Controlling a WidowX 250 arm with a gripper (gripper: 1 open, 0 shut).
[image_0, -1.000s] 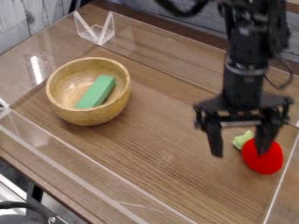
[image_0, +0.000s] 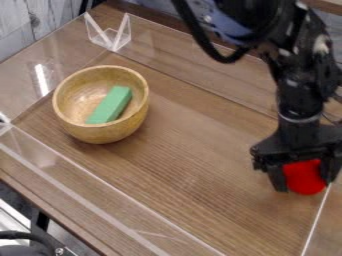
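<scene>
My gripper (image_0: 283, 160) is at the right of the camera view, pointing down with its fingers around the top of a red round object (image_0: 305, 178). The fingers look apart, one finger each side of it. A wooden bowl (image_0: 83, 125) at the left holds a green block (image_0: 110, 105).
The wooden table (image_0: 160, 190) is clear across the middle and front. A small clear V-shaped stand (image_0: 111, 35) stands at the back left, near the table's edge.
My arm has moved right and down onto the red object. A small light green thing seen beside it earlier is no longer visible.
</scene>
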